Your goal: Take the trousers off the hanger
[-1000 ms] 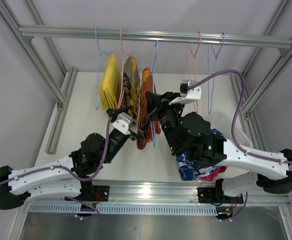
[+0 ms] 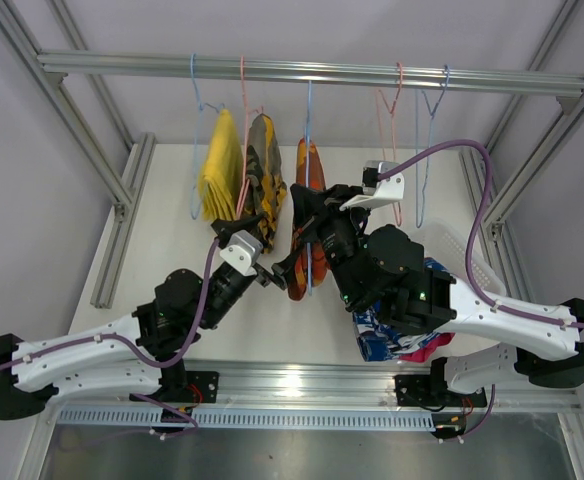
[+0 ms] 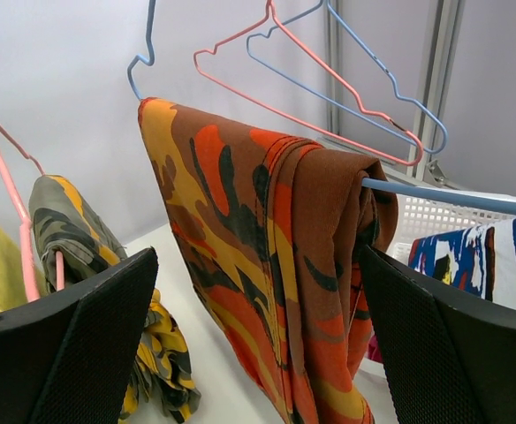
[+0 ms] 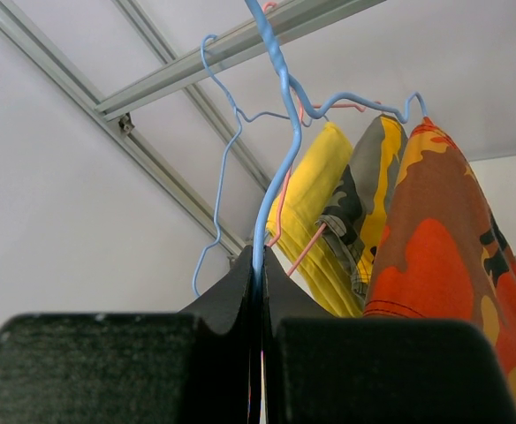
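Note:
Orange-brown camouflage trousers hang folded over a blue hanger, in the middle of the rail in the top view. My left gripper stands open facing the trousers; in its wrist view the fingers frame their near fold with nothing held. My right gripper is shut on the blue hanger's wire, which runs up from between its fingertips. The trousers lie just to the right of these fingertips in the right wrist view.
Yellow garment and grey-yellow camouflage garment hang at the left. Empty hangers hang at the right, above a white basket with blue and pink cloth. The steel rail spans the top.
The trousers and their hanger have swung slightly to the right in the top view. My left gripper has shifted slightly toward the front; the right one is almost still.

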